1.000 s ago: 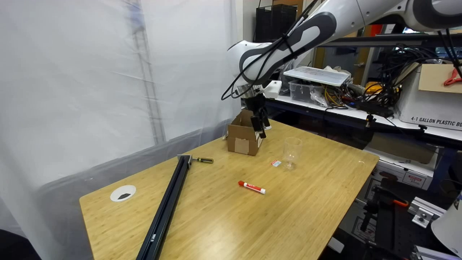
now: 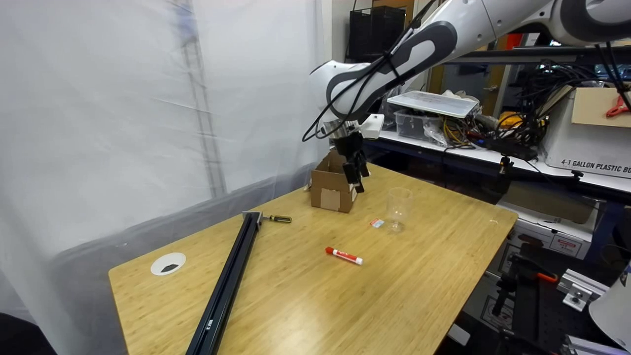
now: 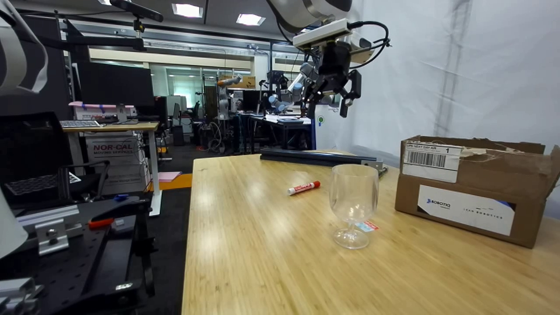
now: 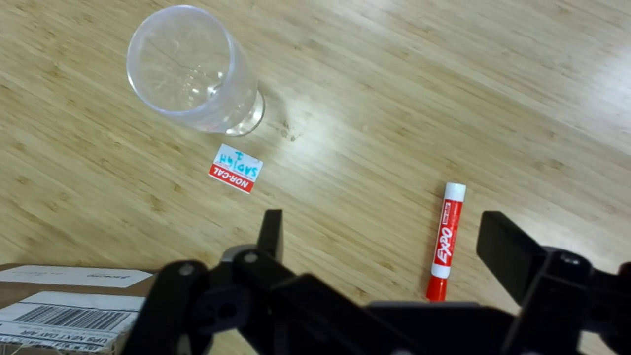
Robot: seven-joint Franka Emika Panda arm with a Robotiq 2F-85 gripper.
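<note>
My gripper stands open above the table, its two fingers wide apart with nothing held between them. A red and white marker [image 4: 447,236] lies flat on the wood, seen in the wrist view within the gap between the fingers but well below them. Upright on the table is a clear stemmed cup [image 3: 354,197], empty as far as I can see. Beside its foot lies a small red and white label [image 4: 235,168]. The open cardboard box [image 2: 333,189] sits near the table's edge; in exterior view 1 the gripper overlaps its right side.
A long black rail [image 2: 226,284] crosses the table's left part, with a screwdriver [image 2: 278,219] by its end. Further left lies a white disc [image 2: 168,264]. Bare wood surrounds the marker and reaches to the table's right edge.
The arm's wrist end has dipped and turned slightly, and the fingers look different in exterior view 1. Marker, cup, label and box are where they were.
</note>
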